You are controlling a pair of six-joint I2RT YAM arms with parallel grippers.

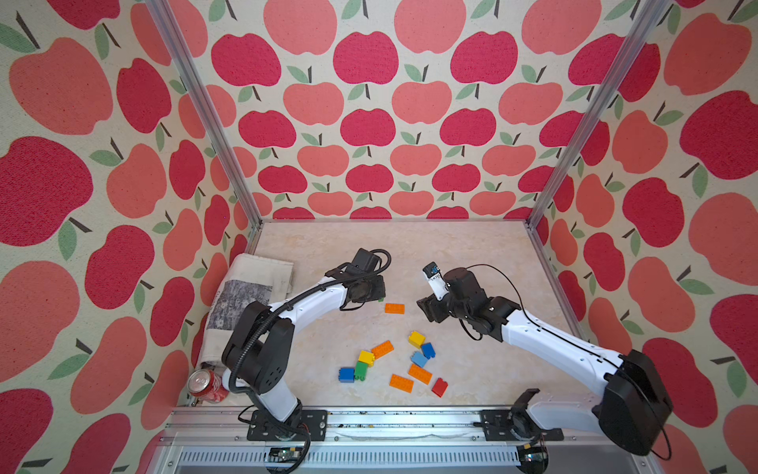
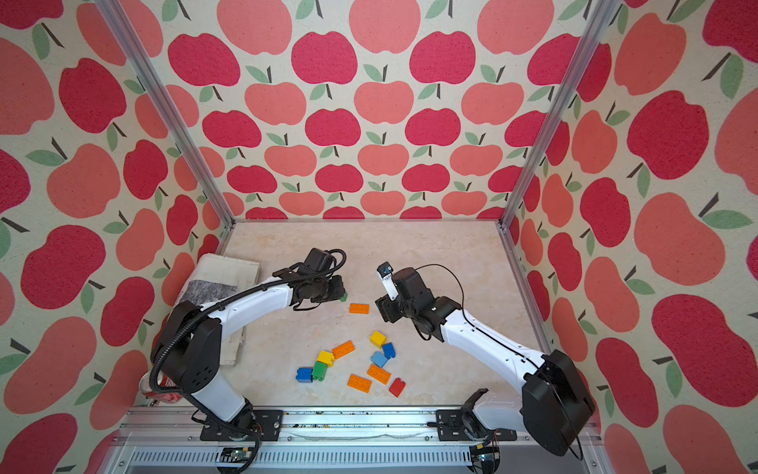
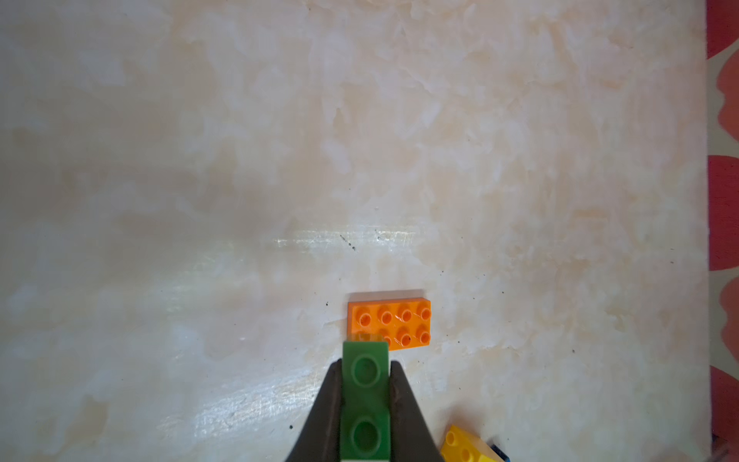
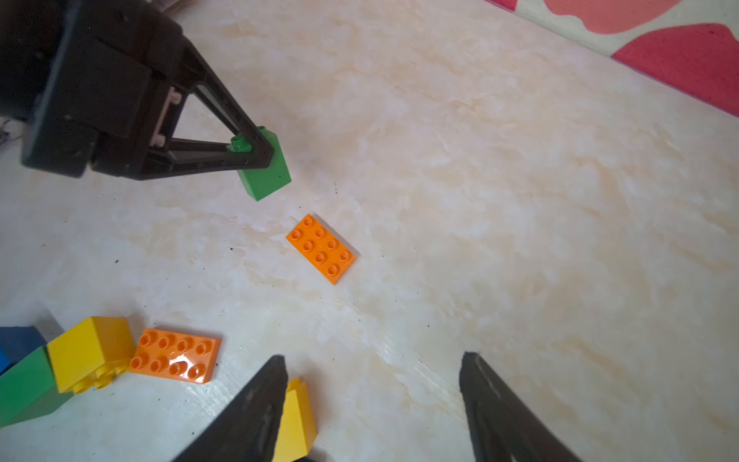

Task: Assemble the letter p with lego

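My left gripper is shut on a green brick point(image 4: 264, 173), held above the table just behind an orange 2x4 brick point(image 4: 320, 248) that lies alone near the middle. My right gripper stands open, right of that orange brick in the top views, with nothing seen between its fingers. On the front of the table lie several loose bricks: yellow point(image 4: 88, 350) and orange point(image 4: 173, 354) ones, a green one point(image 1: 361, 371), blue ones point(image 1: 346, 374), a light blue one point(image 1: 420, 358) and a red one point(image 1: 439, 387).
A folded cloth point(image 1: 244, 296) lies along the left edge, with a red can point(image 1: 205, 384) at the front left corner. The back and right of the table are clear.
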